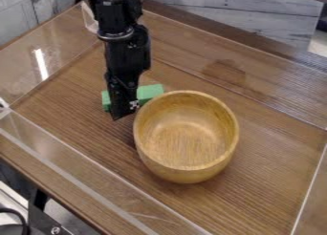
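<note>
My black gripper (125, 107) hangs over a green rectangular object (148, 93) on the wooden table, partly covering it, just left of a large yellow bowl (186, 143). The fingertips are dark and small in this view; they look shut, and I see nothing clearly held between them.
The wooden table (76, 153) has free room at the left, at the back right and at the front right. A pale marbled surface lies beyond its back right edge. A dark cable is at the bottom left corner.
</note>
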